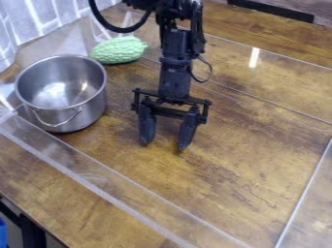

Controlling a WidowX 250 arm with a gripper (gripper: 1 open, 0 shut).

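Observation:
The black robot gripper (166,130) hangs low over the middle of the wooden table, to the right of a steel pot (65,73). Its two fingers point down and stand apart, with nothing visible between them. A pale green bumpy vegetable (119,49), like a bitter melon, lies at the back left, behind the pot and left of the arm.
The wooden tabletop (247,145) is clear on the right and in front. A pale cloth or curtain (26,19) is at the back left, and a dark edge runs along the back right.

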